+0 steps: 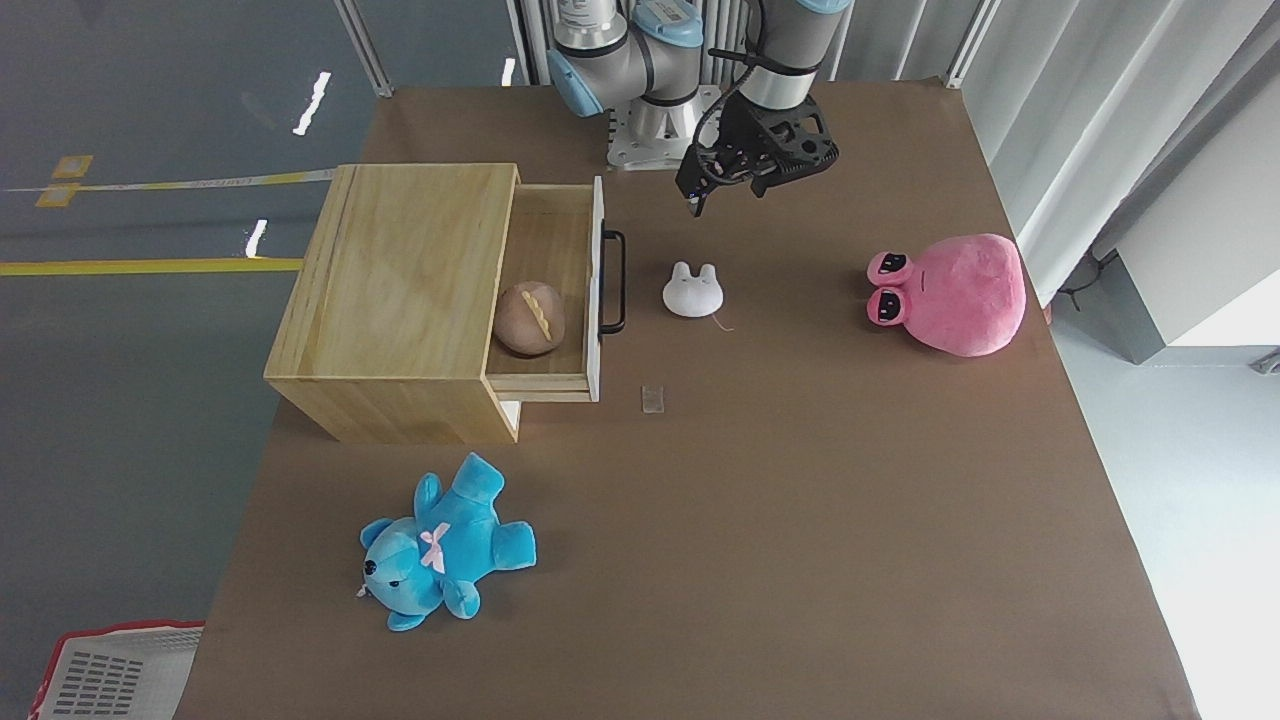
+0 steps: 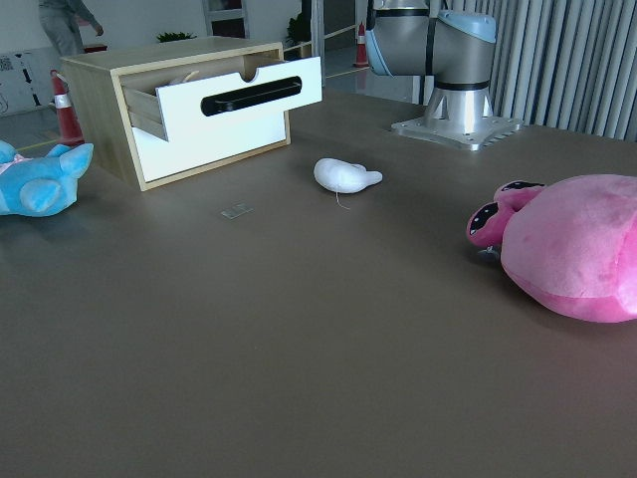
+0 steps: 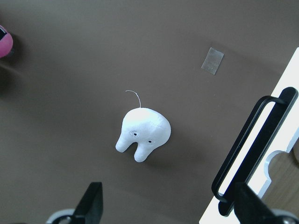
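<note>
My gripper (image 1: 726,198) hangs high at the back of the table, behind and above a small white plush toy with two ears and a string (image 1: 692,292). In the wrist view its two dark fingers stand wide apart at the bottom edge, open and empty, with the white toy (image 3: 143,133) between and ahead of them. A wooden box (image 1: 390,264) has its drawer pulled out, with a white front and black handle (image 3: 257,149); a brown bun-like object (image 1: 528,317) lies inside.
A pink plush toy (image 1: 960,294) lies at the right, a blue bear (image 1: 450,546) at the front left. A small clear square (image 1: 653,400) lies near the drawer. The front middle and right of the table are clear.
</note>
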